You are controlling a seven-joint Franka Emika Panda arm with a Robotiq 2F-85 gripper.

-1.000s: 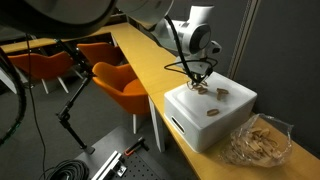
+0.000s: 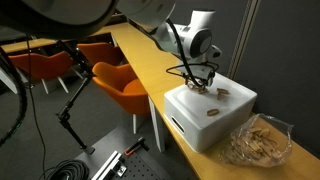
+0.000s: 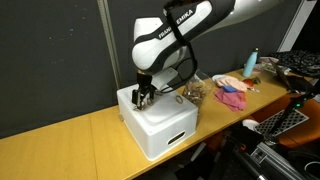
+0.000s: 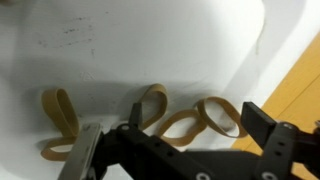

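Note:
Several tan rubber bands lie loose on top of a white box (image 2: 185,122). In the wrist view, one looped band (image 4: 64,125) is at the left, and a joined-looking group of bands (image 4: 217,103) lies between and in front of the fingers. My gripper is open above them, its fingers spread wide and holding nothing. From outside, the gripper (image 3: 146,99) is low over the far part of the box top. Other bands (image 2: 222,91) lie to its side. Whether the fingertips touch the surface is unclear.
A clear bag full of bands (image 2: 258,142) sits on the wooden table beside the box. Farther along the table are a pink cloth (image 3: 232,100) and a blue bottle (image 3: 250,63). Orange chairs (image 2: 122,92) stand beside the table. A dark wall rises behind the box.
The arm has come down slightly toward the box top. The loose bands away from the gripper and the bag look unmoved.

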